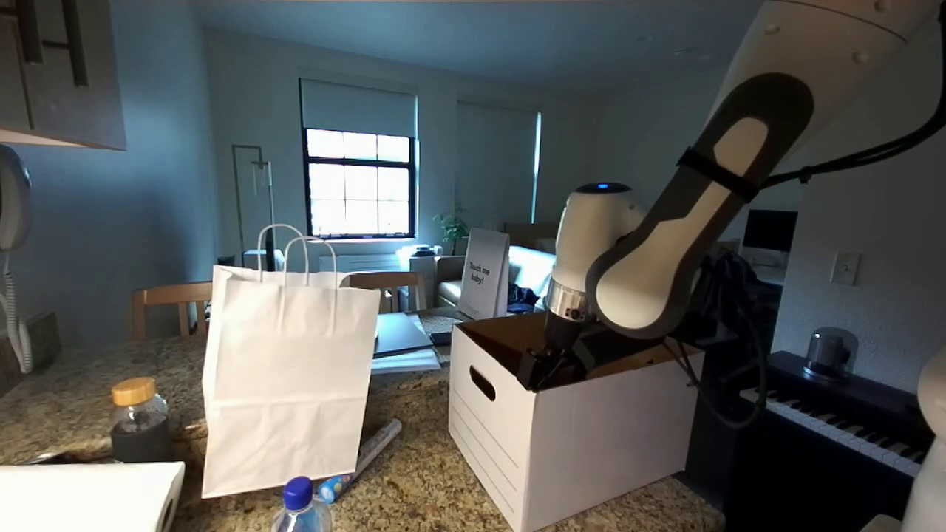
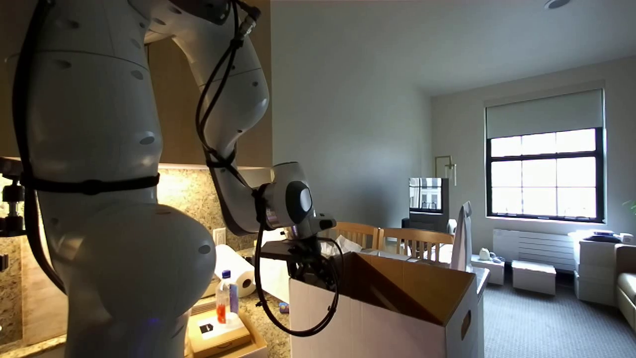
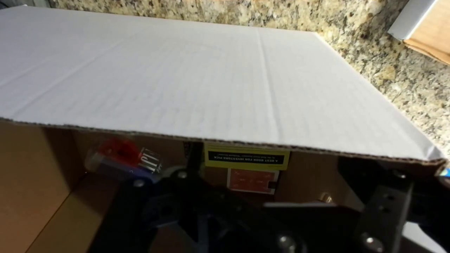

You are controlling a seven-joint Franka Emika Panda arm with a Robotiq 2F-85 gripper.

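Observation:
My gripper (image 1: 550, 362) reaches down into a white cardboard box (image 1: 612, 443), close to its near rim. The wrist view shows the black fingers spread apart, so the gripper is open; the box wall partly covers their ends. Down in the box, a yellow item (image 3: 246, 156) with a black printed band and a red card-like item (image 3: 252, 180) appear between the fingers. Towards the left is a clear package with red and blue parts (image 3: 120, 154). A pale edge below the red item is too dark to identify. Exterior view 2 hides the fingertips.
A white paper bag (image 1: 293, 381) stands on the granite counter left of the box. Between them lies a tube (image 1: 377, 443), with a blue-capped bottle (image 1: 299, 496) in front. An orange-lidded jar (image 1: 137, 417) and a white tray (image 1: 84, 492) are farther left.

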